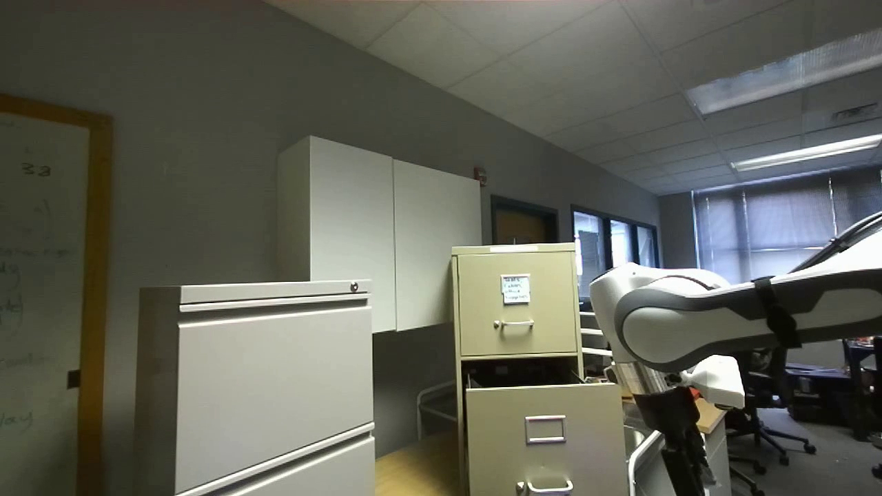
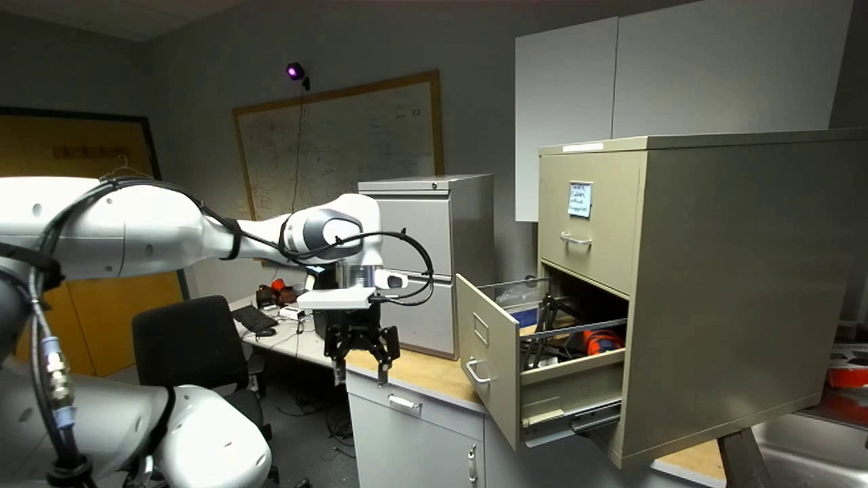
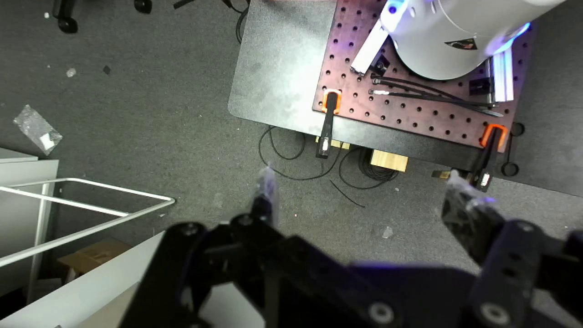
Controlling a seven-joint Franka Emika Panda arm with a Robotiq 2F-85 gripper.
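Observation:
A beige filing cabinet (image 2: 594,215) stands on the wooden counter, its upper drawer shut and its lower drawer (image 2: 488,350) pulled out. Inside the lower drawer lie dark tools and an orange-red item (image 2: 600,340). My gripper (image 2: 360,378) points straight down to the left of the drawer front, apart from it. Its two fingers stand wide apart with nothing between them. In the wrist view the gripper is likewise open, above bare grey floor. From the other side, the drawer front (image 1: 546,438) hides the drawer's contents.
A grey cabinet (image 2: 415,236) stands behind the gripper, and the counter (image 2: 415,370) lies below it. Beneath the wrist camera are my base's perforated mounting plate (image 3: 360,65) and two clamps. A white wire frame (image 3: 109,210) is at lower left.

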